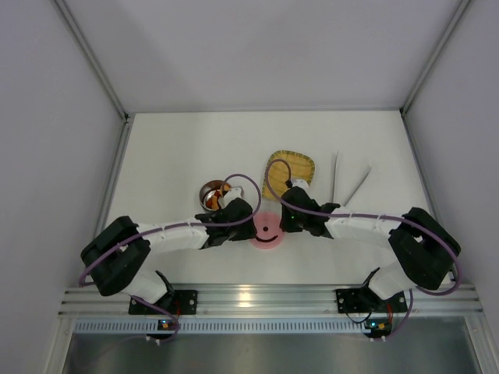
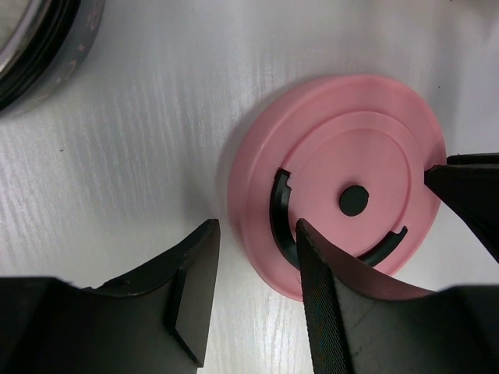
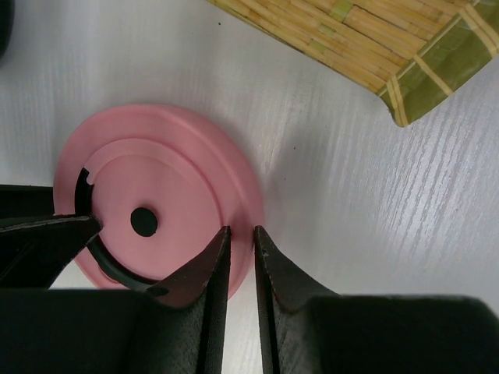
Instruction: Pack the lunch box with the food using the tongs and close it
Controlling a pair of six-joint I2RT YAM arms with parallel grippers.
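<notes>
A pink round lunch box (image 1: 267,229), with a black dot and a curved black handle on top, sits on the table between my two grippers. My left gripper is part open at its near-left rim; one finger (image 2: 316,249) overlaps the pink top, the other is outside the rim. Whether they touch the box I cannot tell. On the opposite side, my right gripper is shut on the box's rim. The right wrist view also shows the left gripper's dark fingers (image 3: 47,234) over the box's left edge.
Behind the left gripper stands a round metal bowl (image 1: 207,191) with brownish-orange contents. A woven bamboo tray (image 1: 301,165) lies behind the lunch box. Two thin pale sticks (image 1: 359,185) are at the right. The far table is clear.
</notes>
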